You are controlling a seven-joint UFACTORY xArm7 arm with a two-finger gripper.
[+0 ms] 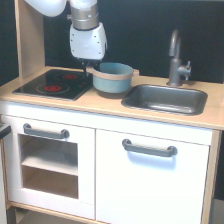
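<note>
A blue-grey pot (114, 82) stands on the wooden counter, between the stove and the sink, with a small brown handle at its right rim. Directly at its left rim, my gripper (91, 68) points down from the white arm. The fingers are dark and small against the dark backdrop. They meet the pot's left handle, but whether they are closed around it is too small to tell.
A black stovetop (55, 84) with red rings lies left of the pot. To the right is a steel sink (166, 98) with a grey faucet (176, 62) behind it. The wooden counter (60, 103) is bare along its front.
</note>
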